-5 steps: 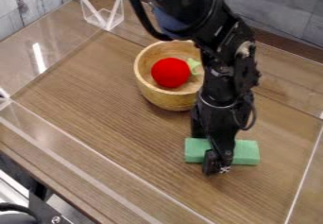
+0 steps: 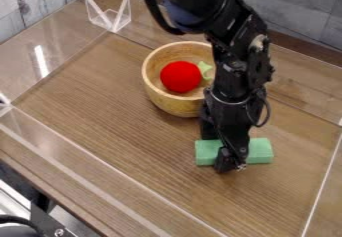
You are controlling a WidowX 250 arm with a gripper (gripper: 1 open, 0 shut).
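Observation:
My black gripper [image 2: 225,153] reaches down from the top of the view onto a flat green block [image 2: 254,151] lying on the wooden table toward the right front. Its lower end overlaps the block's middle, and I cannot tell whether the fingers are open or shut on it. A wooden bowl [image 2: 171,90] behind the gripper holds a red ball [image 2: 179,76] and a small light green item, partly hidden by the arm.
The left and front of the table [image 2: 87,131] are clear. A clear plastic stand [image 2: 110,9] stands at the back left by the grey wooden wall.
The gripper has shifted slightly over the block, with little change in height. The green block has moved very slightly, if at all, and the bowl is unmoved.

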